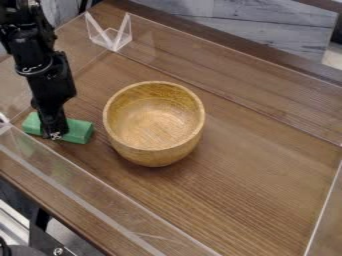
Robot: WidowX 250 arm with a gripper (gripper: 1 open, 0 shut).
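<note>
A black gripper [51, 128] reaches down from the upper left onto a green rectangular block [78, 131] lying on the wooden table at the left. Its fingertips are over the block; whether anything is between them is hard to make out. Just right of the block stands a round light wooden bowl [154, 110], apparently empty.
The wooden table [247, 170] is clear to the right and front of the bowl. A small clear plastic corner piece stands at the back left. A pale grey wood-look wall [254, 25] runs along the back.
</note>
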